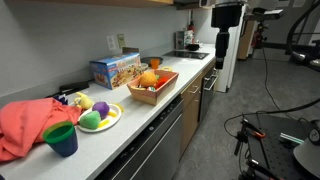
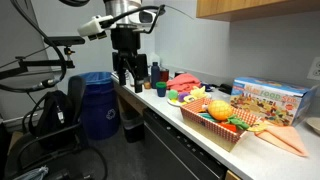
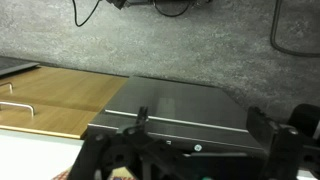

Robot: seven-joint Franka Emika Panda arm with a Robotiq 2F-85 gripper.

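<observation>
My gripper hangs high over the floor in front of the counter, open, with nothing between its fingers. In the wrist view its two fingers stand wide apart over the grey floor and a dark drawer front (image 3: 175, 100). A basket (image 1: 152, 88) of orange, red and green produce stands on the white counter, well away from the gripper. Farther along is a white plate (image 1: 98, 125) with several colourful pieces on it. Beside the plate sits a blue cup with a green rim (image 1: 61, 138), and a red cloth (image 1: 28, 127) lies crumpled at the near end.
A cardboard box (image 2: 272, 100) leans by the wall behind the basket. An orange cloth (image 2: 278, 136) lies on the counter beside it. A blue bin stands on the floor past the counter's end. Cables loop near the arm; counter edge and drawers run below.
</observation>
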